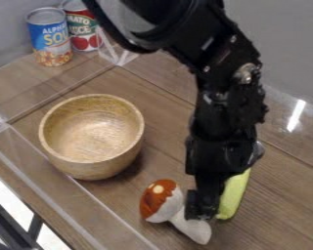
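My black gripper (218, 190) hangs low at the right of centre, open, its fingers just above and behind a toy mushroom (166, 205) with an orange cap and white stem lying on the wooden table. A pale green object (234, 195) lies behind the fingers on the right, partly hidden by them. Whether the fingertips touch either object is hard to tell. A wooden bowl (91, 137) stands to the left of the gripper.
Two cans, a blue one (51, 37) and a red one (82, 24), stand at the back left by the grey wall. Clear plastic edging runs along the left of the table (153, 83). The middle back is clear.
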